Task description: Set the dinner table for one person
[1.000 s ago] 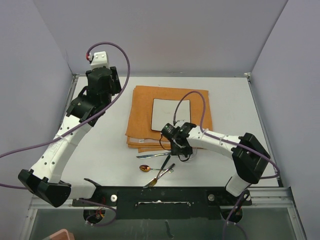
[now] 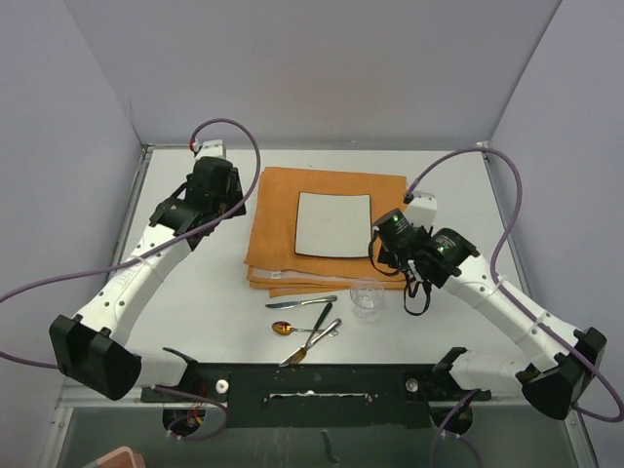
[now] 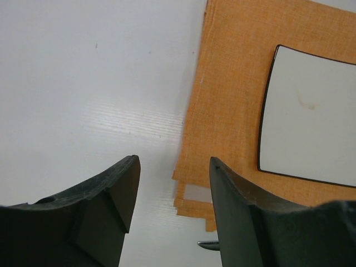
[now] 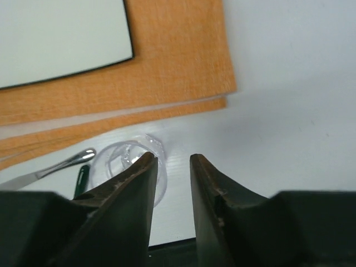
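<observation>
An orange placemat [image 2: 273, 210] lies on the white table with a square white plate [image 2: 332, 226] on its middle. Just below the mat is a clear glass [image 2: 367, 298]. A knife [image 2: 301, 303], a gold-bowled spoon [image 2: 285, 329], a dark-handled piece of cutlery [image 2: 321, 315] and a fork [image 2: 298, 355] lie together left of the glass. My left gripper hovers left of the mat, fingers parted, holding nothing. My right gripper is raised near the mat's right edge, its fingers apart and empty; the glass [image 4: 131, 165] shows left of them.
Bare table [image 2: 448, 175] lies right of the mat and also along its left side. The dark front edge [image 2: 312, 390] runs below the cutlery. A purple cable loops above each arm.
My right gripper has moved right and upward from over the cutlery and glass, uncovering the glass. My left arm has shifted slightly right and down in the top view. The tableware has stayed put.
</observation>
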